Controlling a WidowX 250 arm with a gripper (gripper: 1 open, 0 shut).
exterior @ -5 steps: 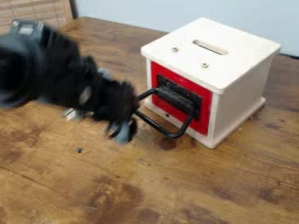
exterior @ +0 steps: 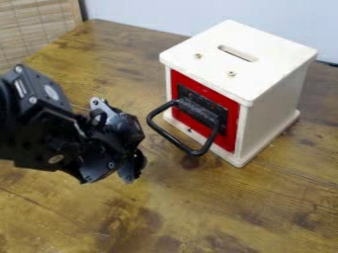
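A white wooden box [exterior: 267, 111] with a slot and two screws on top stands on the right. Its front has a red panel [exterior: 227, 137] with a dark centre and a black loop handle [exterior: 195, 150] sticking out toward the left. My black gripper [exterior: 125, 148] is at the left, a short way left of the handle and apart from it. Its fingers point toward the lower right; whether they are open or shut is hard to make out.
The wooden table [exterior: 238, 212] is clear in front and around the box. A bamboo mat [exterior: 34, 25] is at the back left, and a white wall runs behind.
My gripper has moved left and lower, away from the handle, and its angle has changed. The box looks unmoved.
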